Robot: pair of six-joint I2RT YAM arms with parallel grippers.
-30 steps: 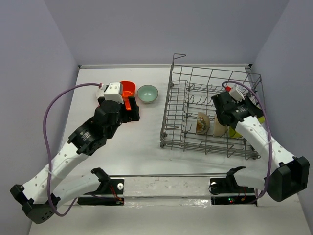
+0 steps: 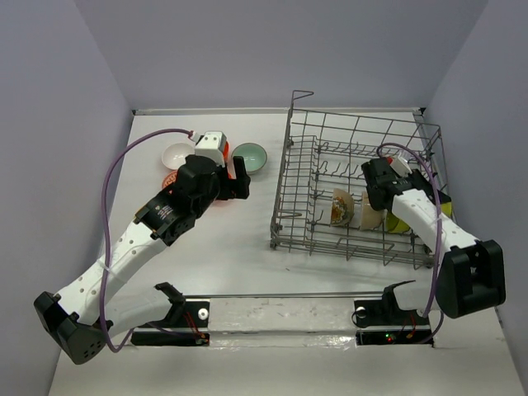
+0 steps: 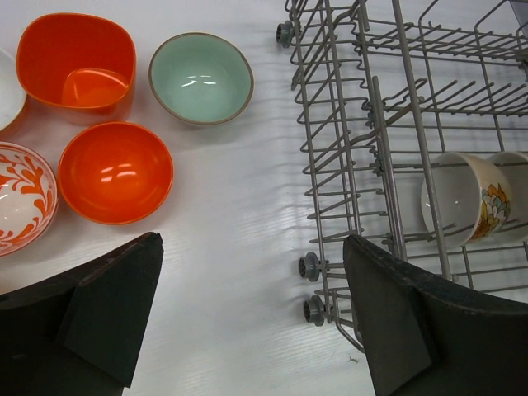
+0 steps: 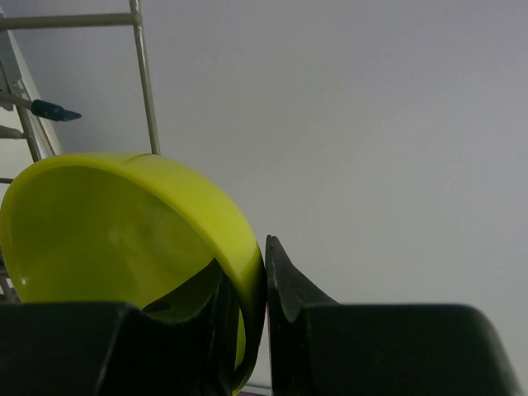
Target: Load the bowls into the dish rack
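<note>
A yellow bowl (image 4: 99,231) fills the lower left of the right wrist view. Its rim is pinched between the fingers of my right gripper, which is shut on it. From above, that bowl (image 2: 446,208) shows only in part at the dish rack's right side, mostly covered by the arm. The rack (image 2: 280,198) holds a flower-patterned bowl (image 3: 493,210), a beige bowl (image 2: 371,216) and a yellow-green bowl (image 2: 397,223), standing on edge. My left gripper is open and empty above the table. Beyond its fingers lie a green bowl (image 3: 202,78) and an orange bowl (image 3: 115,173).
Further left are a square orange bowl (image 3: 78,66), an orange-patterned bowl (image 3: 25,198) and a white bowl (image 2: 176,155). Rack wires (image 3: 330,124) rise close to my left gripper's right finger. Bare table lies between the bowls and the rack.
My left gripper has moved right, still open. The right gripper and yellow bowl shifted slightly toward the front; the right elbow swung inward and away from the front.
</note>
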